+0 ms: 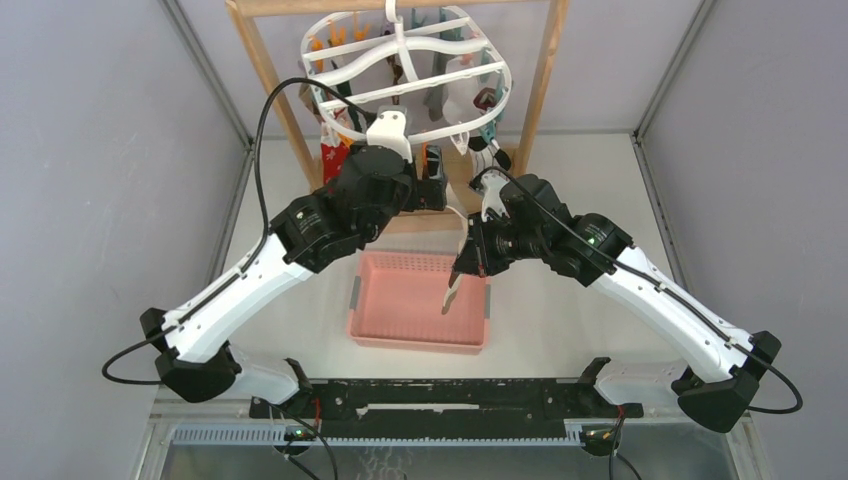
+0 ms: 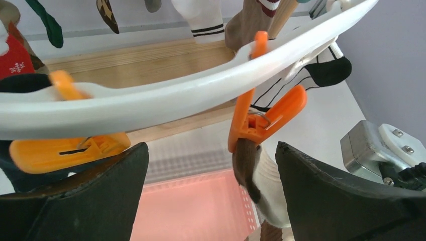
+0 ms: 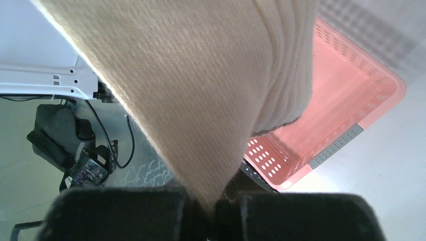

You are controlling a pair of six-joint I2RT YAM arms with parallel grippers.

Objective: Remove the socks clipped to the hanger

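Observation:
A cream sock with a brown top (image 2: 271, 181) hangs from an orange clip (image 2: 269, 115) on the white hanger (image 2: 166, 108). My left gripper stands open just below the hanger's front rail, its right finger (image 2: 326, 201) close beside that clip and nothing held between its fingers. Lower down, my right gripper is shut on the same sock (image 3: 191, 75), which fills much of the right wrist view. From above, the sock (image 1: 453, 290) runs from the hanger to my right gripper (image 1: 468, 266) and droops over the basket.
A pink basket (image 1: 420, 342) sits on the floor below. A second orange clip (image 2: 70, 150) with dark cloth hangs left in the left wrist view. Several other socks, including a red one (image 1: 335, 158), hang from the hanger inside a wooden frame (image 1: 545, 70).

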